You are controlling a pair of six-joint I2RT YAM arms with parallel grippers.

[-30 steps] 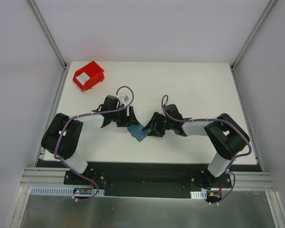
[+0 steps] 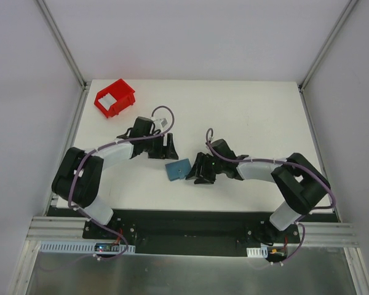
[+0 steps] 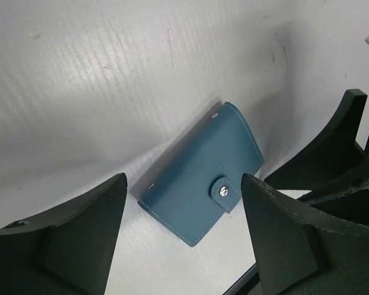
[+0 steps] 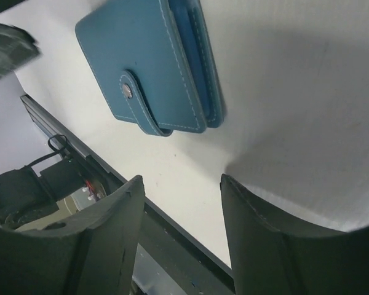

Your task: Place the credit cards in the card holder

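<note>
A blue card holder, closed by a strap with a metal snap, lies on the white table between my two grippers. My left gripper is at its upper left; in the left wrist view the holder shows between the parted fingers. At the holder's right front corner is my right gripper. In the right wrist view its fingers stand apart with nothing between them, and the holder is farther off. White cards seem to lie in the red box.
The red box stands at the table's far left corner. Most of the white table behind and to the right is clear. A dark edge runs along the front.
The card holder has turned on the table. Most recently my left gripper has moved back and my right gripper forward toward the table's front edge.
</note>
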